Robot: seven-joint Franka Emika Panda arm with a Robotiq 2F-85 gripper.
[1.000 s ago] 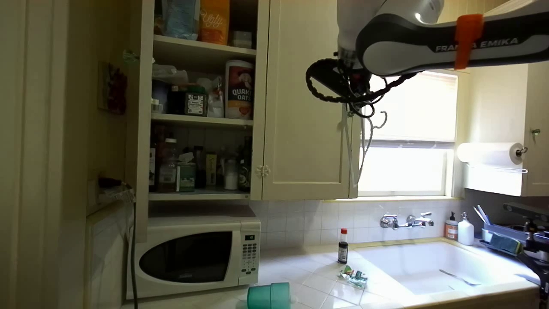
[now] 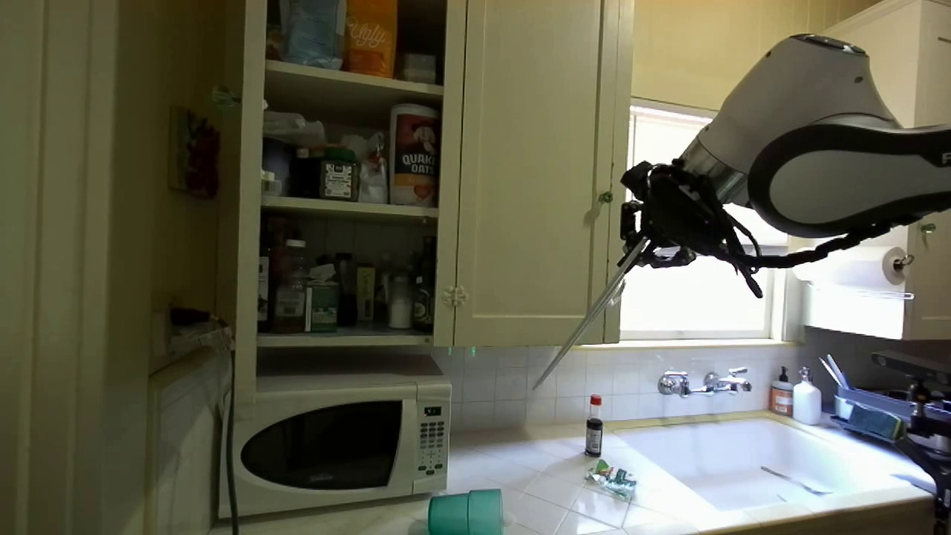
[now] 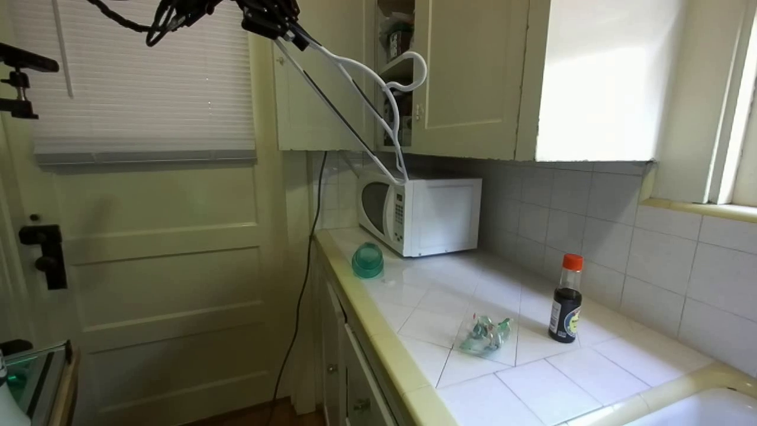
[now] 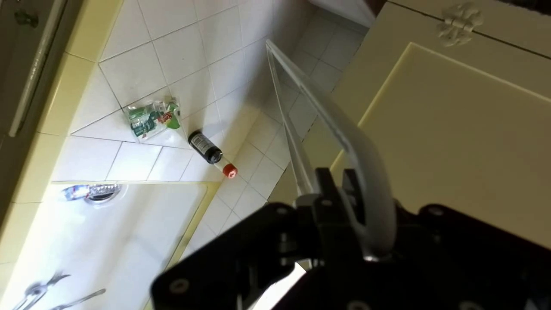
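A white clothes hanger (image 3: pixel 395 135) slants down from my gripper (image 3: pixel 292 34), its hook curling to the right in exterior view 2. In exterior view 1 the hanger (image 2: pixel 588 316) is seen nearly edge-on, a thin pale line running down and left from the gripper (image 2: pixel 634 239). The wrist view shows my black fingers (image 4: pixel 329 206) shut on the hanger (image 4: pixel 330 111), which stretches away above the counter. It hangs in the air in front of the closed cupboard door (image 2: pixel 535 160). The exact spot of the grip is partly hidden by the dark fingers.
On the tiled counter stand a red-capped sauce bottle (image 2: pixel 594 428), a crumpled clear and green packet (image 2: pixel 612 480), a green cup (image 3: pixel 367 260) and a white microwave (image 3: pixel 443 216). Left of the closed door are open shelves (image 2: pixel 348 209) full of food. The sink (image 2: pixel 758 464) lies to the right.
My arm has swung and tilted; the gripper is now lower and slightly right in exterior view 1. The hanger went from hanging nearly upright to slanting down and left, still held.
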